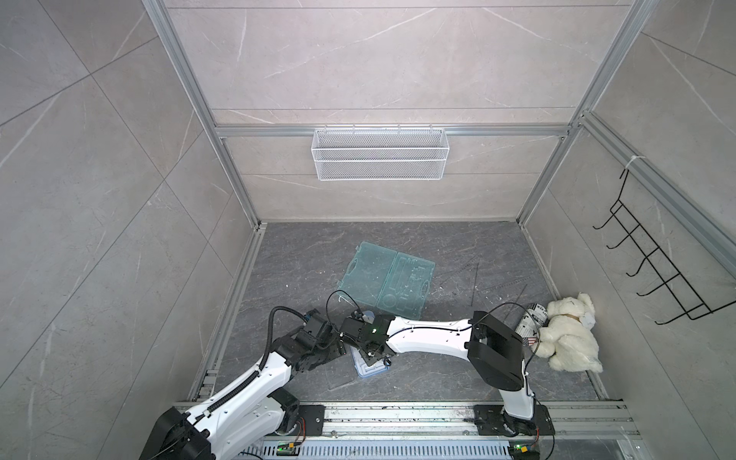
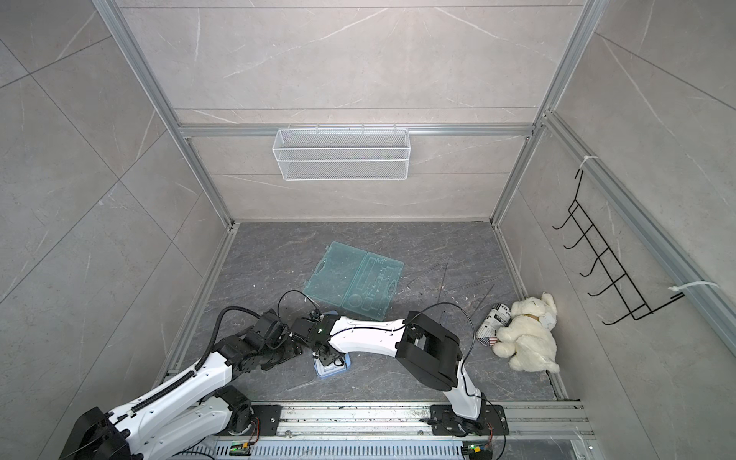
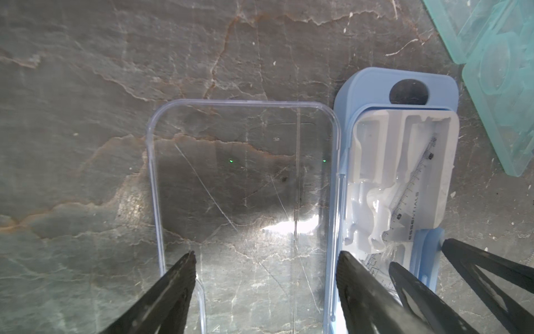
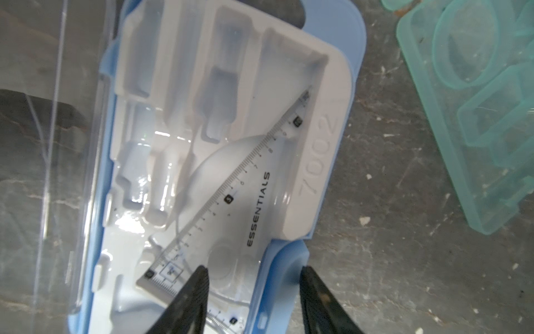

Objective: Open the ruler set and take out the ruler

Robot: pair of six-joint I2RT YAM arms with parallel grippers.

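Observation:
A blue ruler case lies open, its clear lid [image 3: 155, 194] to the left and a white tray [image 4: 300, 211] on the blue base [image 4: 333, 22]. A clear ruler [image 4: 250, 183] marked ESSENTIALS lies diagonally in the tray. My right gripper is over the tray's lower part, fingers apart, one beside the raised blue catch and one over the ruler; nothing visibly held. My left gripper is open over the clear lid, nothing between its fingers.
An open teal case [image 1: 406, 280] lies just behind. A white plush bear [image 1: 567, 341] and a patterned object [image 1: 529, 322] sit at the right wall. A wire basket [image 1: 379, 153] hangs at the back. The back floor's sides are clear.

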